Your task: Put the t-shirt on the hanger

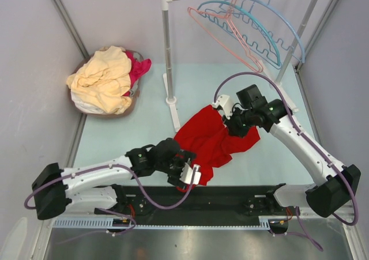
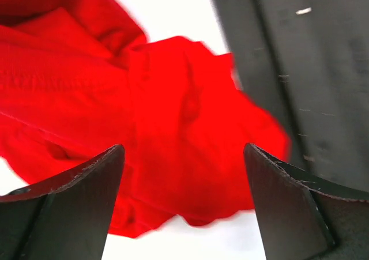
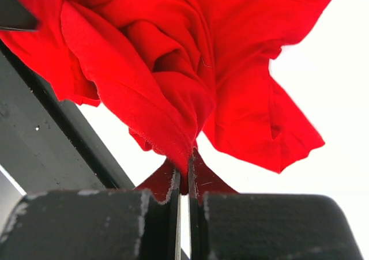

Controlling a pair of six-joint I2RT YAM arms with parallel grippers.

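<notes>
The red t-shirt [image 1: 202, 139] lies crumpled on the pale table near the front edge. My left gripper [image 1: 183, 174] hovers over its front-left part; in the left wrist view its fingers stand open [image 2: 184, 173], with red cloth below. My right gripper [image 1: 233, 124] is over the shirt's right part, shut on a pinched fold of it [image 3: 184, 170]. Pink and blue hangers [image 1: 259, 23] hang on the rail at the back right.
A basket of cream and dark red clothes [image 1: 101, 78] stands at the back left. The white rack post [image 1: 168, 58] rises behind the shirt. The dark front edge [image 1: 230, 202] borders the table.
</notes>
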